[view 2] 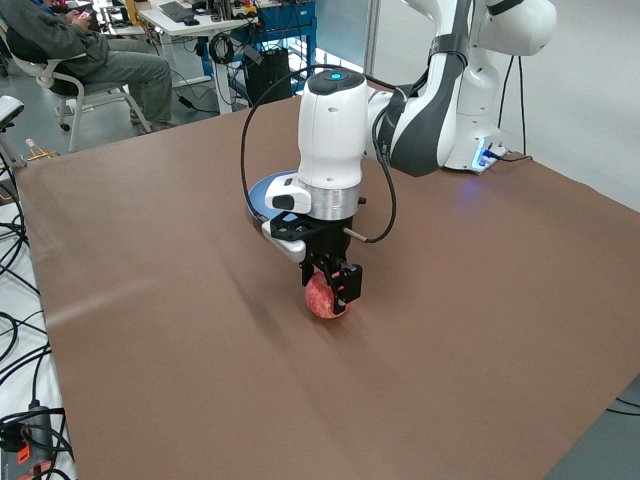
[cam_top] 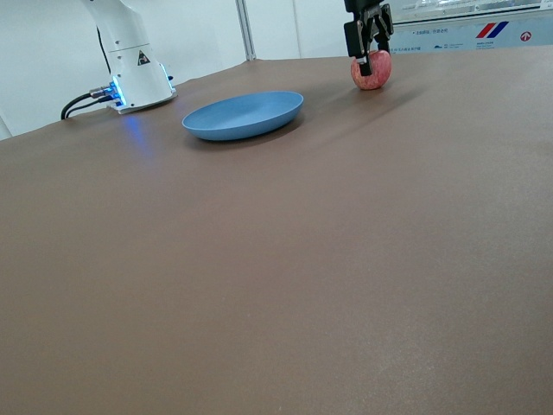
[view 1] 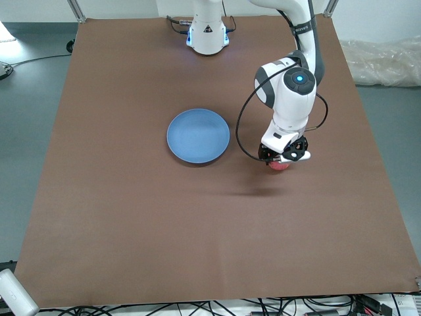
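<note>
My gripper (cam_top: 375, 59) is low over a red apple (cam_top: 371, 79), its black fingers around the fruit, which appears to rest on or just at the table surface; whether they grip it is unclear. In the right view the apple (view 2: 318, 297) shows beneath the gripper (view 2: 328, 290); in the left view it (view 1: 278, 166) is mostly hidden by the wrist. A blue plate (view 1: 197, 135) lies empty to the left of the apple, partly hidden behind the arm in the right view.
The brown table (view 1: 197, 237) is otherwise clear. The arm base (view 1: 208, 36) stands at the back edge. Cables and a white cylinder (view 1: 16, 295) lie beyond the front edge, and a seated person is in the background of the right view.
</note>
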